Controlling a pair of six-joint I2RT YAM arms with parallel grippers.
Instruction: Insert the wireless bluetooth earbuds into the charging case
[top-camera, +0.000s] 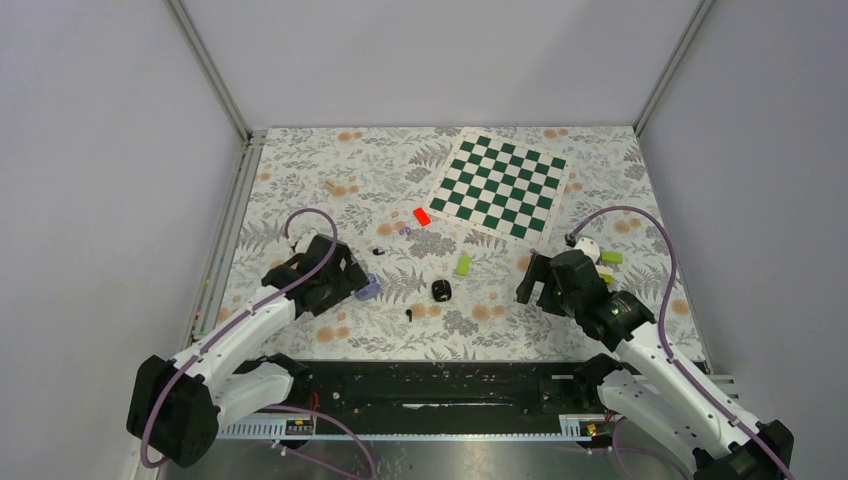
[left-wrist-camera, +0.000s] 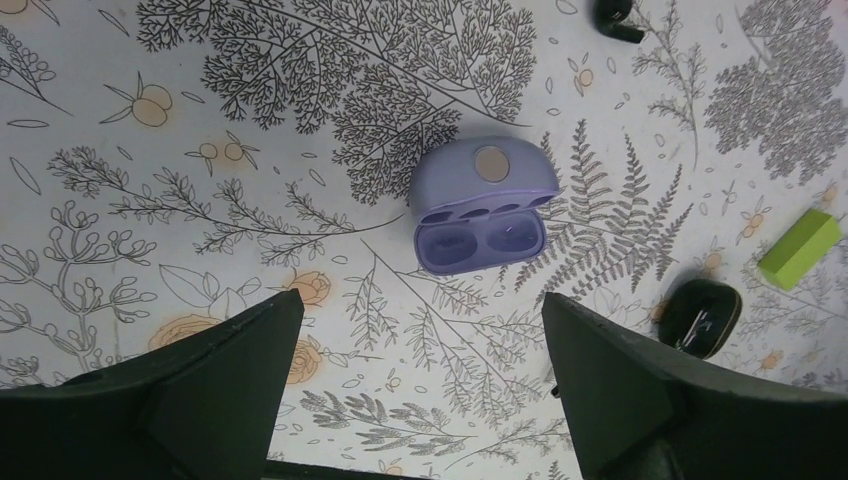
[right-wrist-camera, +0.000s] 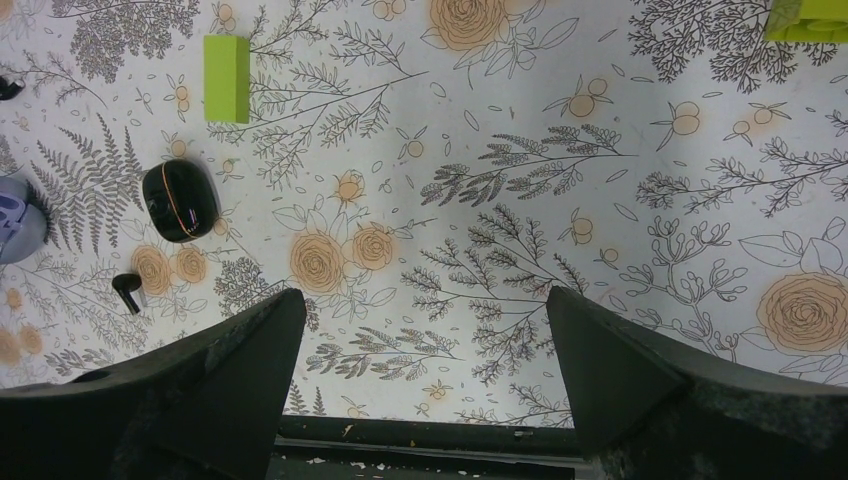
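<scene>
A lavender open charging case (left-wrist-camera: 480, 245) lies on the patterned table below my left gripper, which is open and empty, its fingers either side at the bottom of the left wrist view. A black earbud (top-camera: 378, 252) lies behind the case; another (right-wrist-camera: 128, 288) lies toward the front, right of it. A glossy black oval case-like object (top-camera: 441, 291) sits near the middle. My right gripper hangs open and empty over bare table to the right of these.
Green blocks (top-camera: 463, 265) (top-camera: 612, 257), a red block (top-camera: 422, 217) and a checkerboard (top-camera: 498, 185) lie around. The table's front edge (top-camera: 440, 365) borders a black rail. The table right of centre is mostly clear.
</scene>
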